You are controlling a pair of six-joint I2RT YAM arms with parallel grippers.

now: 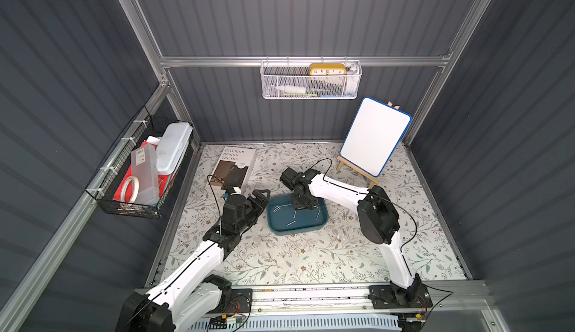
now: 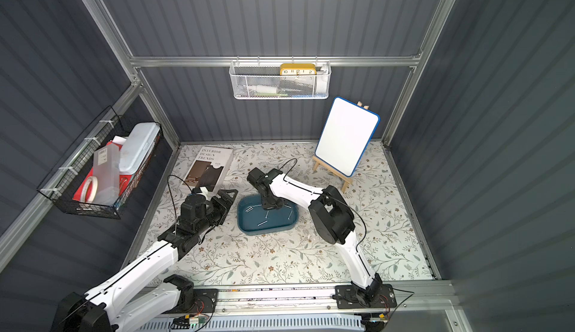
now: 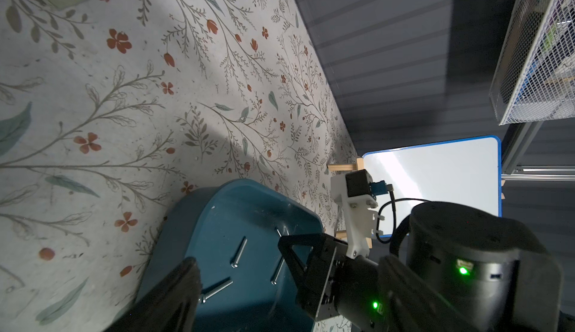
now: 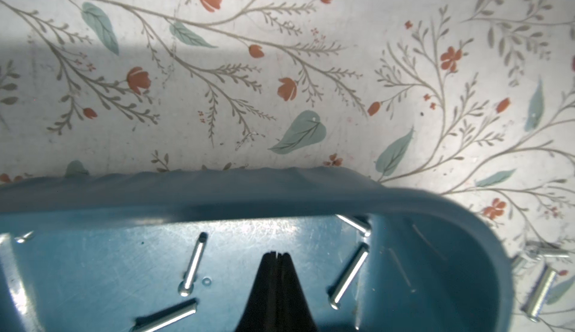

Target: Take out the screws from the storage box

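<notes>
A blue storage box [image 1: 296, 231] stands mid-table with several loose silver screws on its floor. In the right wrist view, one screw [image 4: 193, 264] lies left of my right gripper and another screw [image 4: 348, 277] lies to its right. That gripper is shut above the box floor, its two black fingertips pressed together and nothing between them. Beyond the box's right end, more screws [image 4: 542, 293] rest on the table. My left gripper [image 1: 262, 196] hangs open and empty by the box's left end, its fingers [image 3: 173, 299] blurred in its own wrist view.
A book [image 1: 232, 167] lies at the back left, and a whiteboard [image 1: 376, 135] on an easel stands back right. Wire baskets hang on the left wall and back wall. The patterned table [image 1: 299, 260] is clear in front of the box.
</notes>
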